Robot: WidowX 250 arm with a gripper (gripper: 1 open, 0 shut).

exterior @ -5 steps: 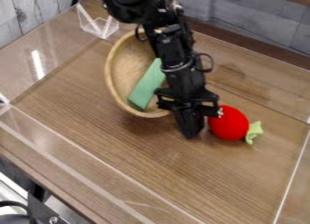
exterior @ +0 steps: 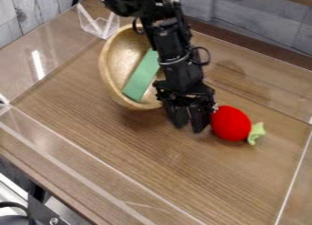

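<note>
My black gripper (exterior: 195,117) is low over the table at the right edge of a yellowish bowl (exterior: 119,82), beside a red pepper-like object with a pale green top (exterior: 231,124). It is open by its look, though its dark fingertips are hard to make out; nothing shows clearly between them. A green elongated object (exterior: 140,76) lies in the bowl, partly behind my arm.
The wooden table (exterior: 98,165) is bare at the front and left, with free room at the right behind the red object. A small white item (exterior: 104,10) is at the back left.
My gripper has shifted slightly toward the left and back, beside the red object, which looks almost unmoved.
</note>
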